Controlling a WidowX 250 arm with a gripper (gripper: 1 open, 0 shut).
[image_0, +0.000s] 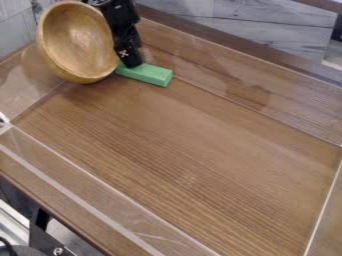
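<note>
My black gripper (115, 50) reaches down from the top edge at the upper left, beside a tan wooden bowl (67, 50) that stands tilted on its side. A green block (146, 74) lies on the wooden surface just right of the bowl and below the gripper. The fingers are dark and small in the view, partly against the bowl, so their exact contact with bowl or block is unclear.
The wooden tabletop (187, 160) is clear through the middle, right and front. A grey marbled wall (267, 30) runs along the back right, and pale edges border the surface at left and right.
</note>
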